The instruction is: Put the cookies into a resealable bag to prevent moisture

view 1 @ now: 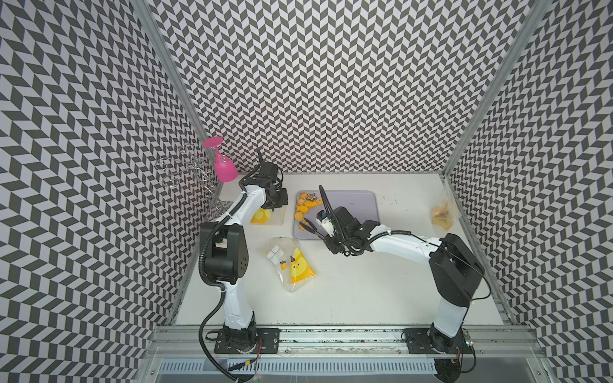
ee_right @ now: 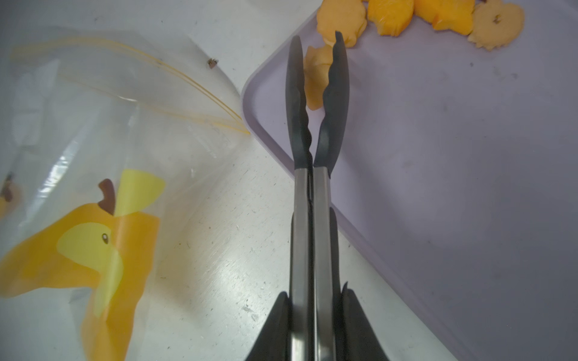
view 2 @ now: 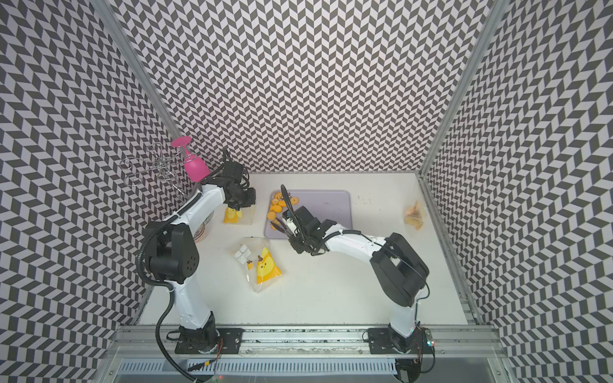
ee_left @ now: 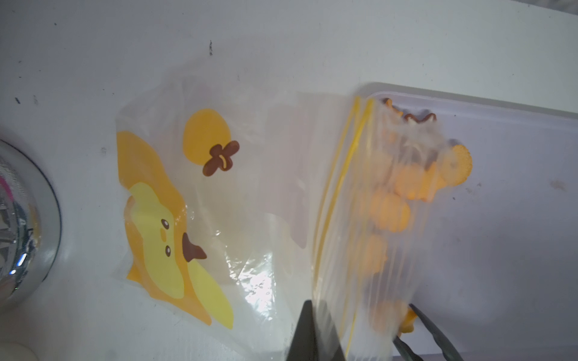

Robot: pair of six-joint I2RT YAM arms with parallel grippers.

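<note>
My left gripper is shut on the yellow-zipped edge of a clear resealable bag [ee_left: 259,180] with a yellow animal print. The bag's mouth overhangs the left end of the lilac tray [ee_left: 511,240]. My right gripper is shut on metal tongs [ee_right: 312,240] with dark tips. Those tips stand on either side of a cookie [ee_right: 316,69] in the tray's near left corner; whether both touch it I cannot tell. Several more orange cookies [view 1: 309,202] lie along the tray's left end, partly seen through the bag in the left wrist view.
A filled bag [view 1: 293,263] with white cubes lies in front of the tray. A pink glass [view 1: 223,166] hangs on a wire rack at the back left. Another bag with light brown contents [view 1: 442,215] rests at the right wall. The right half of the tray is empty.
</note>
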